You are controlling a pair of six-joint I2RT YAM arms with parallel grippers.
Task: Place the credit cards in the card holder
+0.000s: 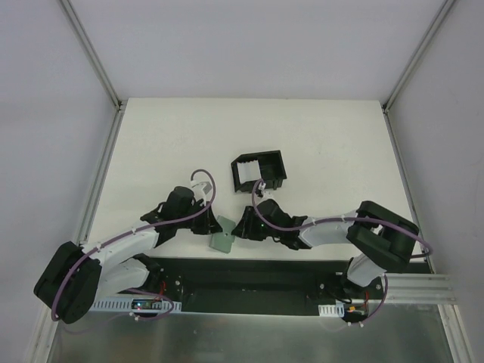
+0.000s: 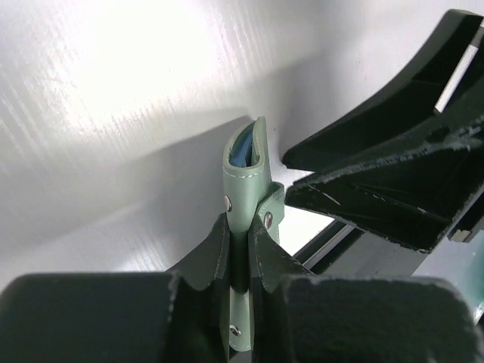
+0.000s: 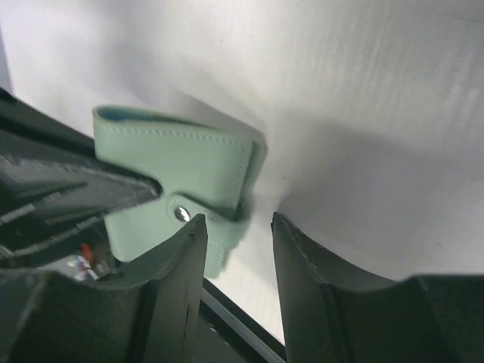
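Note:
A pale green card holder with snap buttons is held on edge by my left gripper, which is shut on its side. Something blue shows inside the holder's upper opening; whether it is a card or lining I cannot tell. In the top view the holder is near the table's front edge. My right gripper is partly open beside the holder's flap. The flap is by its left finger, and bare table shows between the fingertips. No loose credit card can be made out.
A black box holding a flat white piece sits behind the two grippers. Along the front edge of the white table runs a dark gap. Table space at the back and on both sides is clear.

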